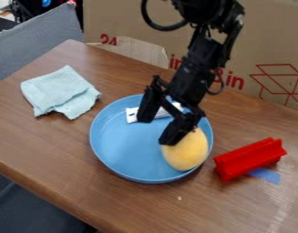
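Observation:
My black gripper (166,115) is open above a blue plate (122,146), one finger over a white object (138,116) at the plate's back, the other at the upper edge of a round yellow object (185,156) on the plate's right side. The fingers partly hide both objects.
A red block (249,158) lies right of the plate on a strip of blue tape. A folded light-blue cloth (60,91) is at the left. A cardboard box (267,59) stands behind; the table's front-left is clear.

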